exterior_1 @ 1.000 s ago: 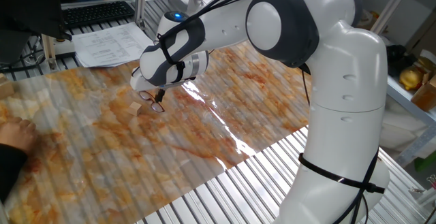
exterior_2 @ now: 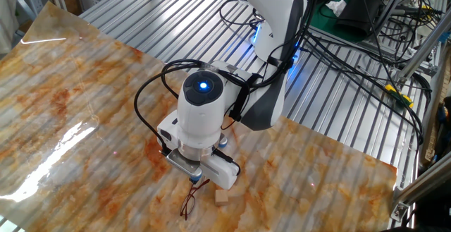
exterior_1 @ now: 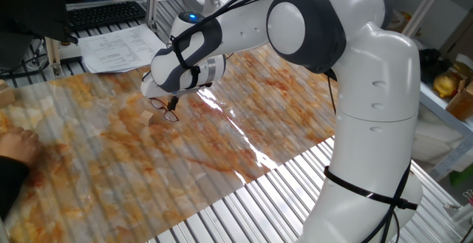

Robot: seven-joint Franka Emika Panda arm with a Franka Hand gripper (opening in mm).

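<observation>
A pair of thin, dark-framed glasses (exterior_1: pixel 170 115) is at my gripper (exterior_1: pixel 172 104), over the marbled sheet. From the other side, the glasses (exterior_2: pixel 187 202) reach out from under the white hand with their lenses toward the front edge. Close beside them a small wooden block (exterior_1: pixel 146 117) rests on the sheet; the same block (exterior_2: pixel 222 197) shows just in front of the hand. My hand points down, low over the table. Its body hides most of the fingers, so whether they grip the glasses' frame cannot be told.
The marbled sheet (exterior_1: pixel 96 176) is largely bare around the hand. Papers (exterior_1: pixel 122 49) and a keyboard (exterior_1: pixel 107 14) lie beyond its far edge. A person's hand (exterior_1: pixel 20 145) rests at the left side. Cables (exterior_2: pixel 151 84) loop loosely from my wrist.
</observation>
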